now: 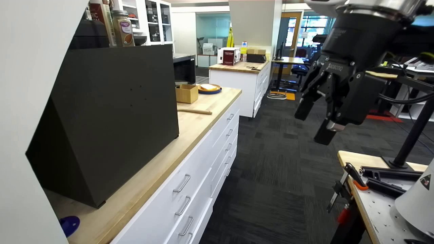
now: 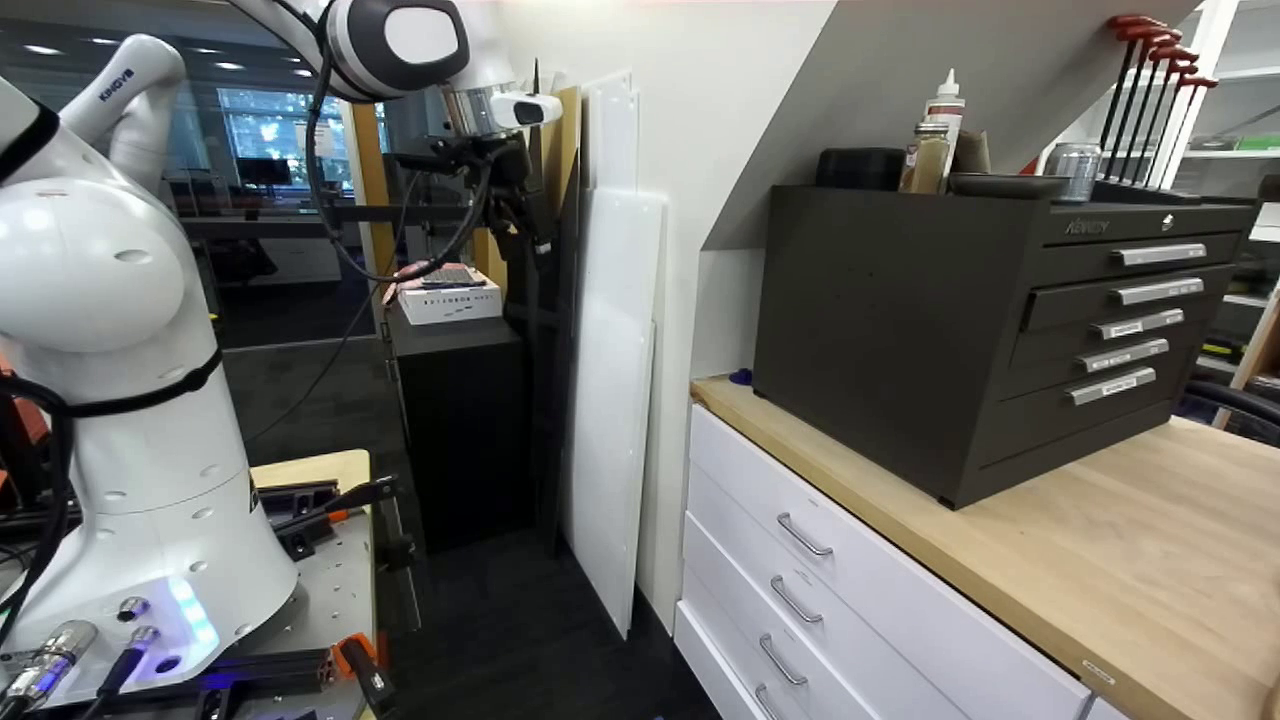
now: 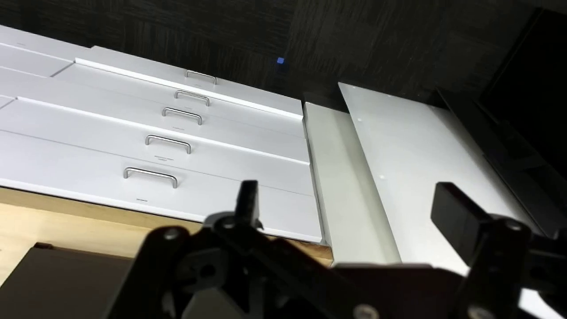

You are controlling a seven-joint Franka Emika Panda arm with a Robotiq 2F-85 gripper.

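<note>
My gripper (image 1: pixel 312 126) stands open in mid-air over the dark floor, nothing between its fingers. It is clear of the white drawer cabinet (image 1: pixel 195 175). In the wrist view the two fingertips of the gripper are wide apart, and several drawer fronts with metal handles (image 3: pixel 151 174) show beyond them. All the drawers in view look closed. On the wooden counter (image 2: pixel 1152 528) rests a dark tool chest (image 2: pixel 888 324), its labelled drawers facing away from my arm.
Jars and a white bottle (image 2: pixel 947 108) top the chest. White panels (image 2: pixel 618 384) lean against the wall near the cabinet. A wooden box (image 1: pixel 187 94) and a plate (image 1: pixel 209 88) sit further along the counter. Clamps (image 1: pixel 346 183) hang at my table's edge. Floor space between my table and the cabinet is free.
</note>
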